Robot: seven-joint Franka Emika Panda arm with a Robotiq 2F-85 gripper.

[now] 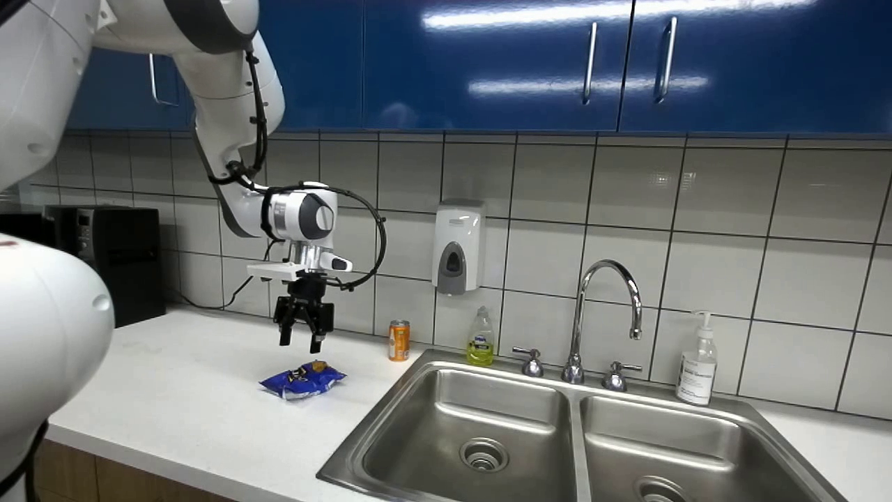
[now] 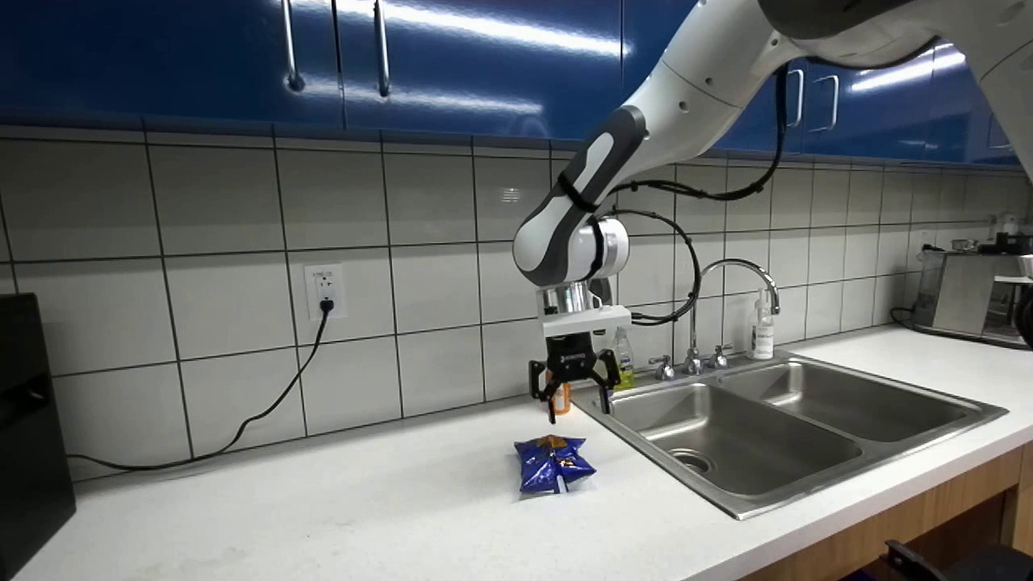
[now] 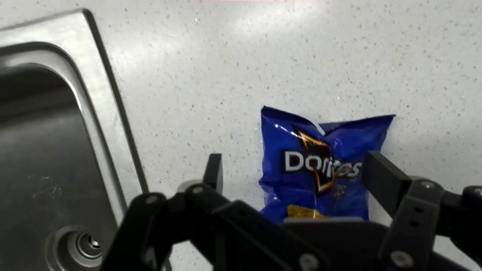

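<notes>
A blue Doritos bag [image 1: 302, 381] lies on the white counter, left of the sink. My gripper [image 1: 299, 341] hangs above it in exterior view 1, with a visible gap between fingertips and bag. In exterior view 2 the open gripper [image 2: 578, 415] also stands clear over the bag [image 2: 549, 466]. Seen from the wrist, the bag [image 3: 318, 165] shows its printed front, its lower end hidden behind the gripper body. The gripper has its fingers wide apart, nothing held; the right finger overlaps the bag's edge in this view, the left one is over bare counter.
A double steel sink [image 1: 577, 410] borders the counter on the right. An orange can [image 1: 398, 340] and a dish soap bottle [image 1: 481, 337] stand near the tiled wall. A black appliance [image 1: 125, 263] sits at the far left. Bare counter lies left of the bag.
</notes>
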